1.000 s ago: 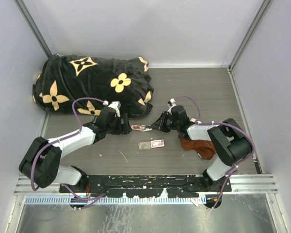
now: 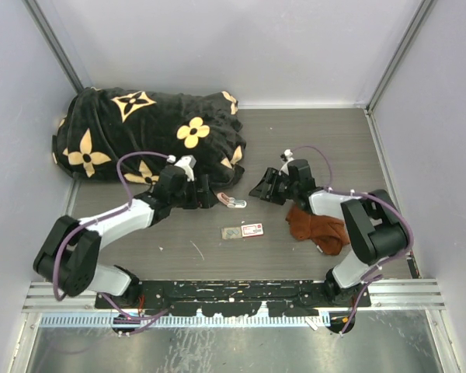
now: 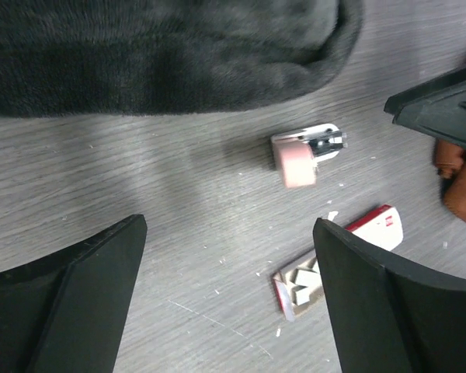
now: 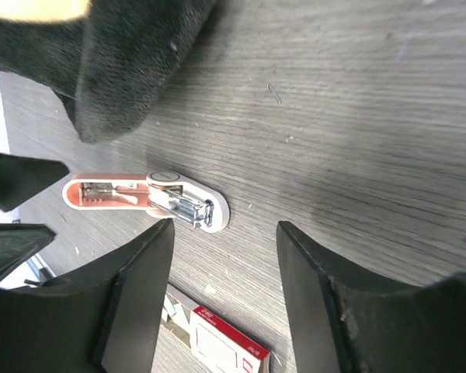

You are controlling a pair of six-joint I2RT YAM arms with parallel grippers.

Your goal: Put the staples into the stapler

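Note:
A pink and white stapler [image 2: 231, 200] lies on the table between my two grippers, its top swung open and its metal staple channel [image 4: 188, 207] exposed. Below it sits the staple box [image 2: 242, 231], white and red at one end, with loose staple strips [image 3: 303, 284] showing at the other. My left gripper stands open to the left of the stapler, nothing between its fingers. On the other side, my right gripper is also open and empty, apart from the stapler.
A black blanket with yellow flowers [image 2: 155, 136] is heaped at the back left, close behind the stapler. A brown cloth [image 2: 318, 229] lies under the right arm. Bare table [image 2: 303, 128] shows at the back right.
My right gripper has drawn back to the right, away from the stapler. The stapler has shifted slightly and turned, its left end now farther back. The left gripper moved only a little.

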